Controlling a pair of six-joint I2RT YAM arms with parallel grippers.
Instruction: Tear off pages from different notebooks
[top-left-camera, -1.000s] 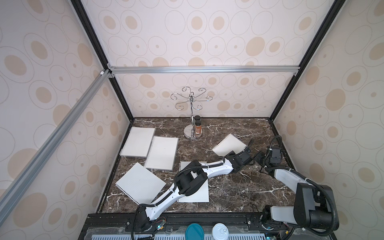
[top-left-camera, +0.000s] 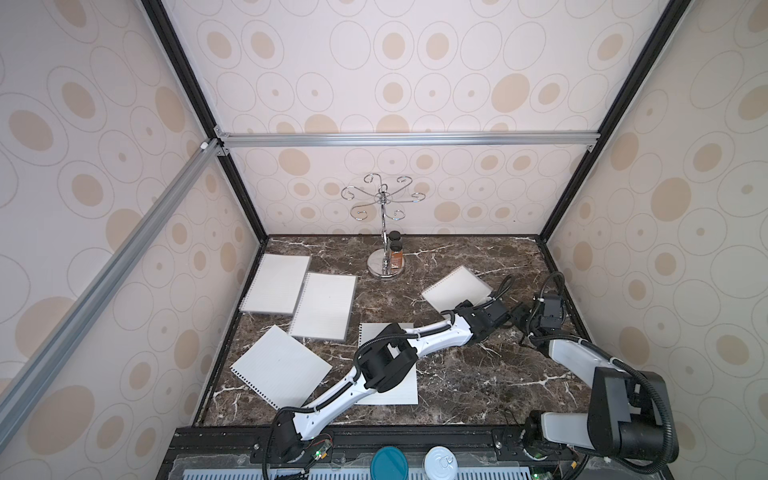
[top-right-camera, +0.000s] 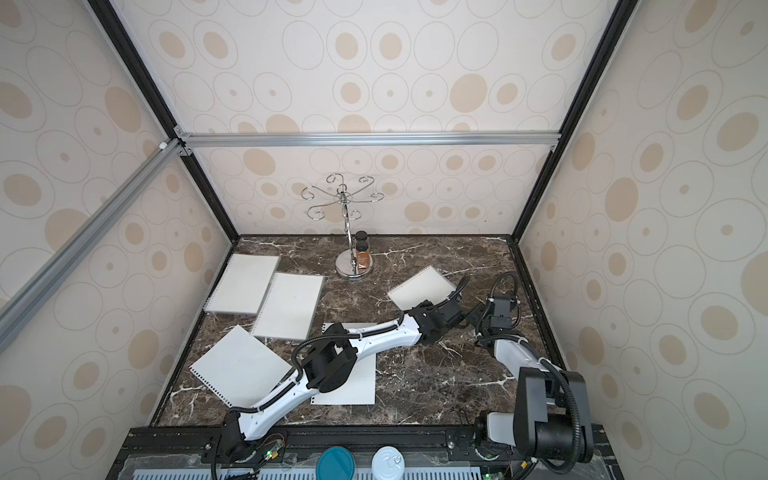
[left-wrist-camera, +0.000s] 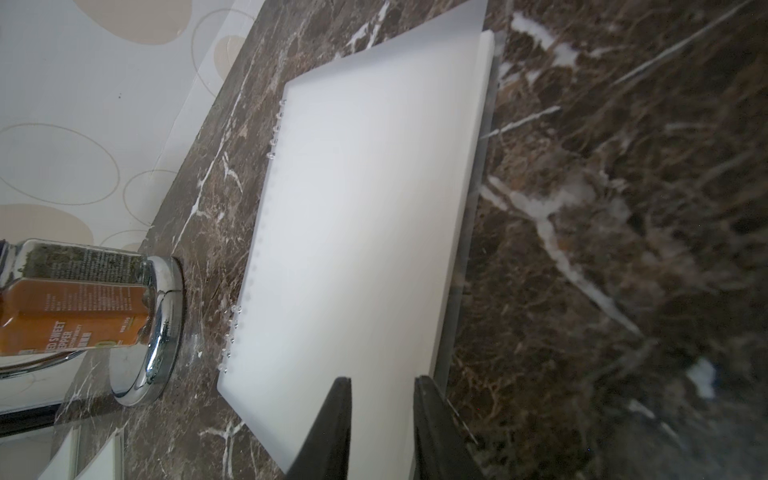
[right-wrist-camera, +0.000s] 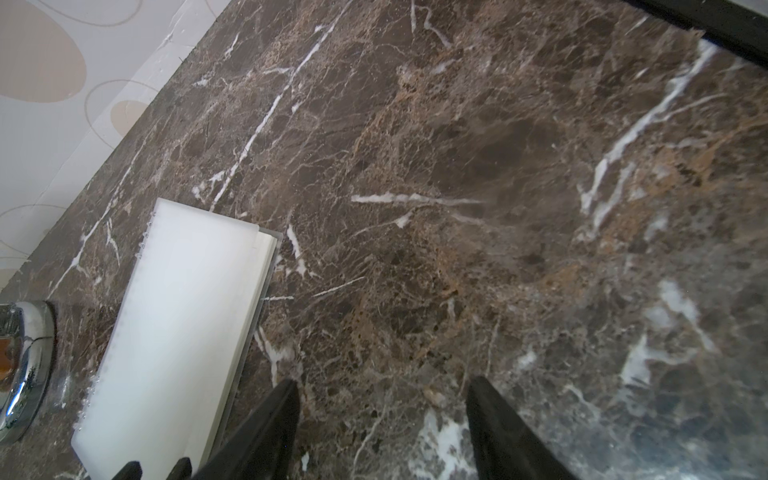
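Note:
A white spiral notebook lies askew at the right back of the marble table, also seen at the lower left of the right wrist view (right-wrist-camera: 172, 320). My left gripper reaches its near edge, fingers parted; whether it touches is unclear. My right gripper is open over bare marble to the notebook's right, nothing between its fingers. More notebooks lie at left: one at the back (top-left-camera: 274, 281), one beside it (top-left-camera: 322, 304), one in front (top-left-camera: 280, 368), and another (top-left-camera: 388, 396) partly under my left arm.
A chrome stand (top-left-camera: 384, 208) with jars (top-left-camera: 395, 256) at its base stands at the back centre. My two grippers are close together at the right. Bare table is free at the front right.
My left gripper and forearm have moved slightly to the right, and the notebook near it appears shifted slightly. The right arm is almost still.

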